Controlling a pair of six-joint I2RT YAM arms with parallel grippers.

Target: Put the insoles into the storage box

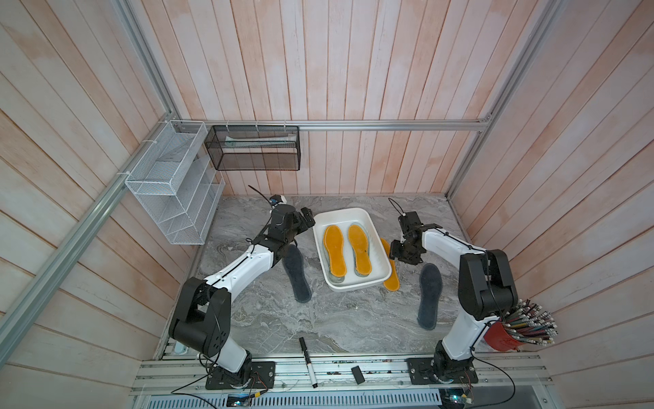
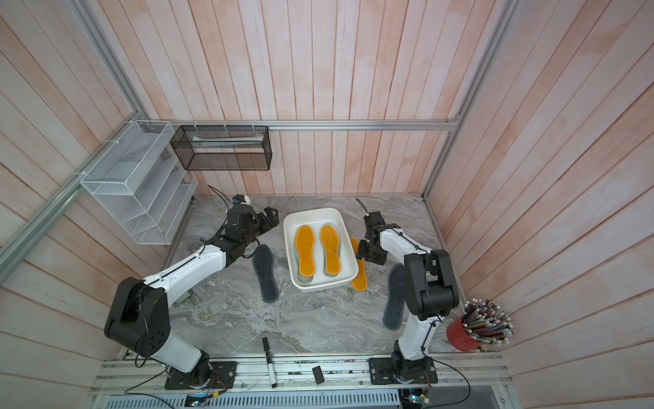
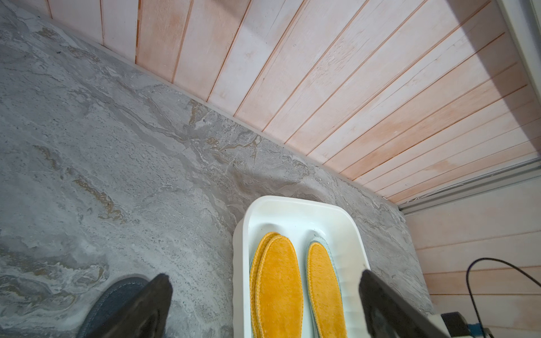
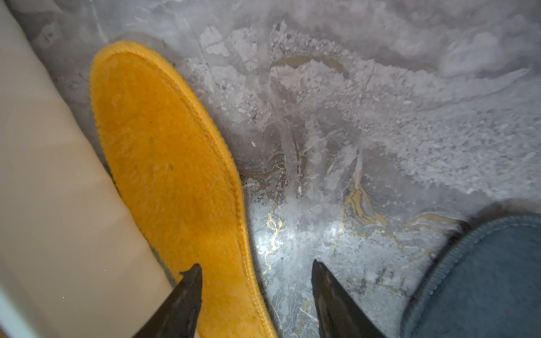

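Observation:
Inside the white storage box [image 1: 330, 285] lie yellow insoles in two side-by-side places; the left wrist view shows a stacked yellow pair [image 3: 280, 287] on one side and a single yellow insole [image 3: 325, 290] beside it. Another yellow insole [image 4: 174, 163] rests on the table along the box's right outer wall. Over its near part my right gripper stands open, one finger [image 4: 186, 298] above the insole and the other above bare table. A dark insole [image 1: 430, 296] lies to the right, another dark insole [image 1: 297, 276] to the left. My left gripper is open by the box's upper left edge, holding nothing.
A black marker [image 1: 308, 361] and a small black block [image 1: 357, 375] sit at the front edge. The red pot of pens [image 1: 507, 334] stands at the right. Wire baskets [image 1: 253, 148] hang on the wall. Table in front of the box is clear.

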